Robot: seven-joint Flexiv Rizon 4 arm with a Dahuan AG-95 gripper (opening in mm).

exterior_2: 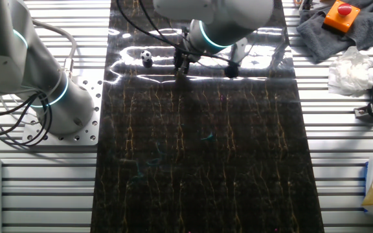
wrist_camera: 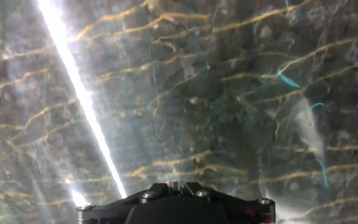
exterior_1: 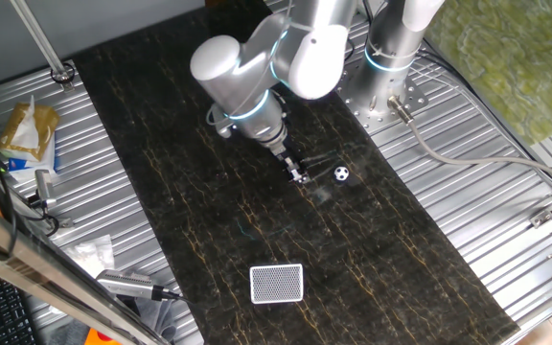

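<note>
A small black-and-white soccer-patterned ball [exterior_1: 341, 173] rests on the dark marbled tabletop; exterior view 2 shows the same ball [exterior_2: 146, 55] near the bright glare. My gripper [exterior_1: 298, 176] points down a short way to the ball's left in exterior view 1, apart from it. At the bottom of the wrist view, the gripper appears shut, its black fingers drawn together with nothing visible between them. A white rectangular mesh basket [exterior_1: 276, 285] lies on the tabletop towards the front in exterior view 1. Neither ball nor basket appears in the wrist view.
The dark tabletop [exterior_1: 391, 259] is clear around the basket and ball. Along one side lie a tissue pack [exterior_1: 29, 132] and a silver device [exterior_1: 127, 285]. The arm's base [exterior_1: 383, 91] stands on the opposite metal side. An orange button box [exterior_2: 340, 14] sits off the tabletop.
</note>
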